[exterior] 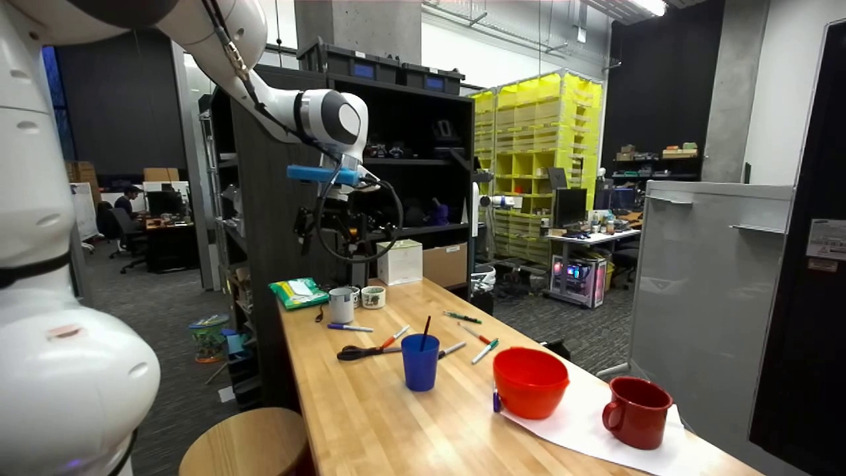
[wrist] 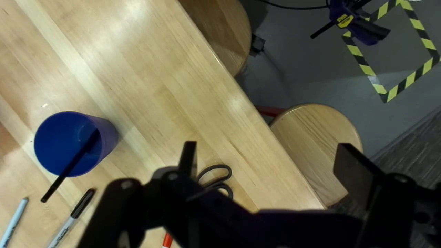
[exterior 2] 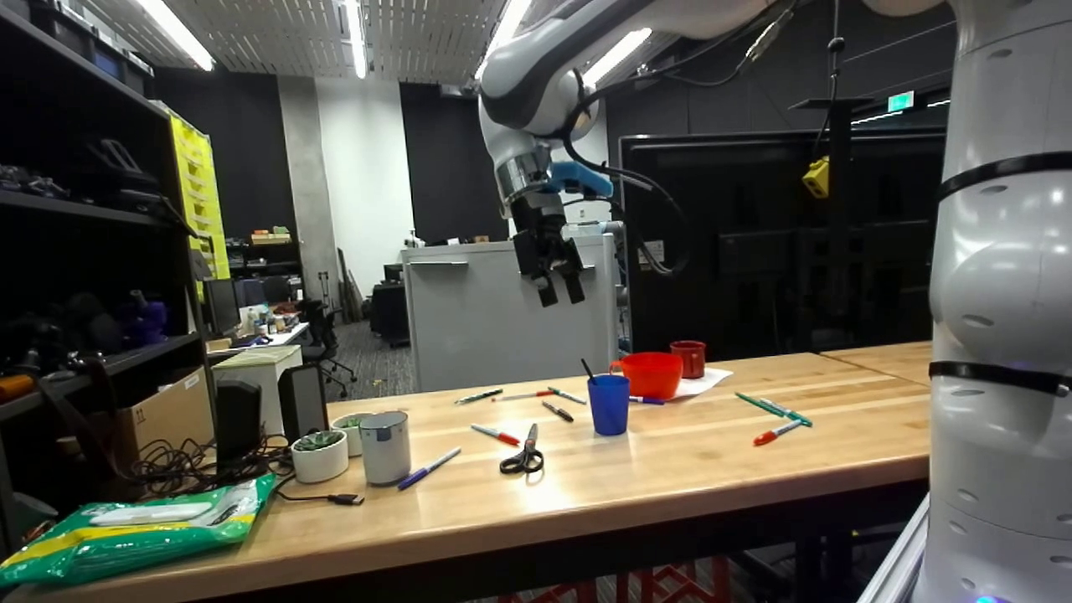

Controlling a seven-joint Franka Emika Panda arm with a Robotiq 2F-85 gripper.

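My gripper [exterior 2: 560, 290] hangs well above the table, pointing downward, its fingers spread with nothing between them. In the wrist view the two dark fingertips stand far apart, over the table's edge and a stool. A blue cup [wrist: 108, 136] with a black pen [wrist: 62, 177] leaning in it is left of the fingers. Black-handled scissors [wrist: 223, 169] lie below, partly hidden by the gripper. On the table's right in exterior view 1, a red bowl [exterior: 529, 385] and a dark red mug [exterior: 638, 412] stand on white paper [exterior: 571, 432].
Several markers lie scattered around the cup, including a blue one [exterior 2: 430, 468]. A grey mug [exterior 2: 386, 447], small potted plants [exterior 2: 319, 457] and a green packet [exterior 2: 141, 528] crowd the shelf end. A wooden stool [exterior: 244, 444] stands beside the table. The table's front middle is bare.
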